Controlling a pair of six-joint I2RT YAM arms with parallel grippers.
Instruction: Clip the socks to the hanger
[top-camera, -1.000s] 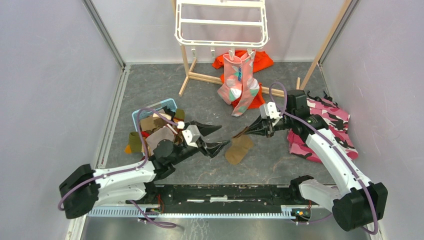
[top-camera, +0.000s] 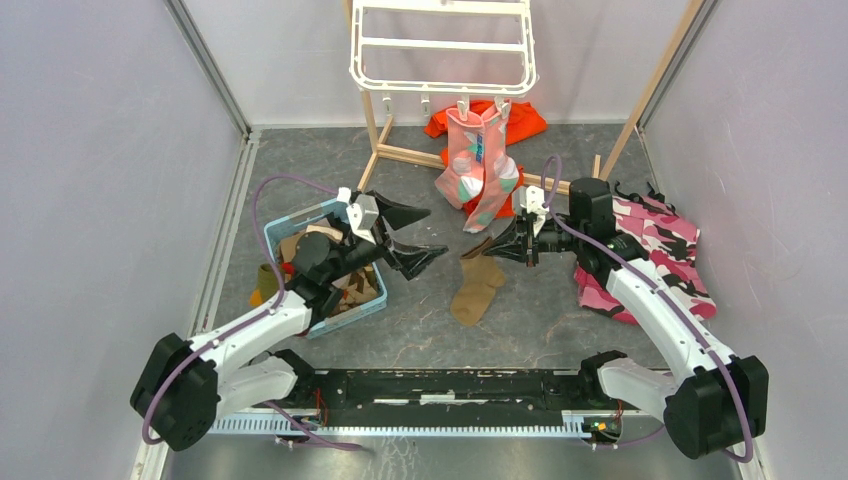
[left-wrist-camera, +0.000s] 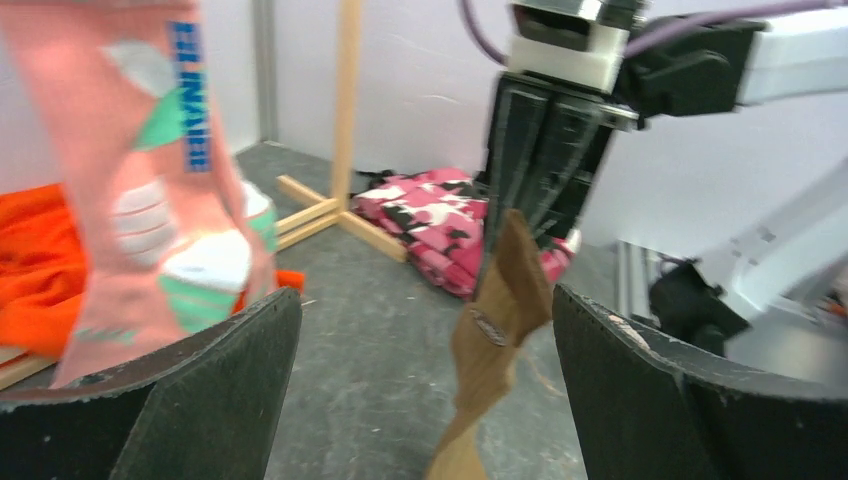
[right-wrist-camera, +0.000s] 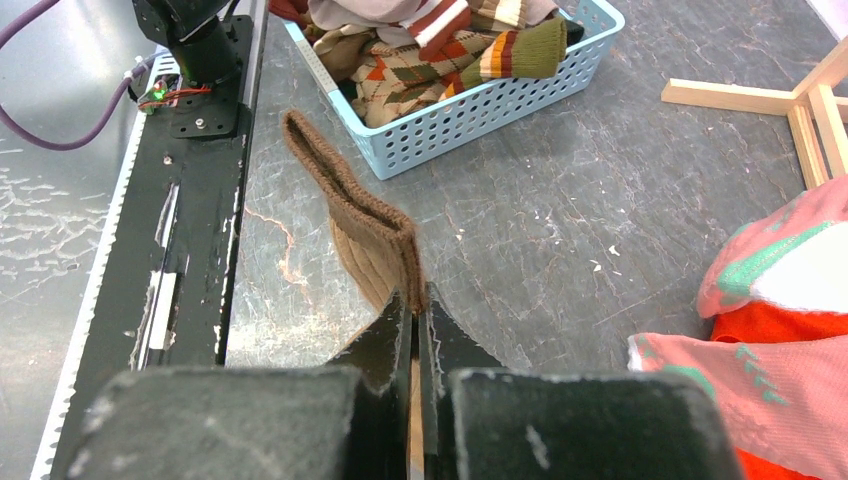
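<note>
A brown sock (top-camera: 477, 290) dangles from my right gripper (top-camera: 490, 252), which is shut on it near the cuff; the folded cuff (right-wrist-camera: 365, 215) pokes up above the fingertips. My left gripper (top-camera: 426, 235) stands open to the left of the sock, its fingers spread wide, with the sock (left-wrist-camera: 495, 330) in view beyond the gap. Above hangs the white hanger (top-camera: 442, 45) with several clips; pink socks (top-camera: 470, 160) with a white and green pattern hang clipped at its front.
A blue basket (top-camera: 355, 315) of mixed socks sits at the left. Orange cloth (top-camera: 525, 120) lies behind the hanging socks, a pink camouflage cloth (top-camera: 670, 270) at the right. Wooden stand legs (top-camera: 400, 153) cross the back of the floor.
My left arm has moved up, away from the front edge, its open gripper rising beside the sock. The right gripper has shifted slightly upward with the sock.
</note>
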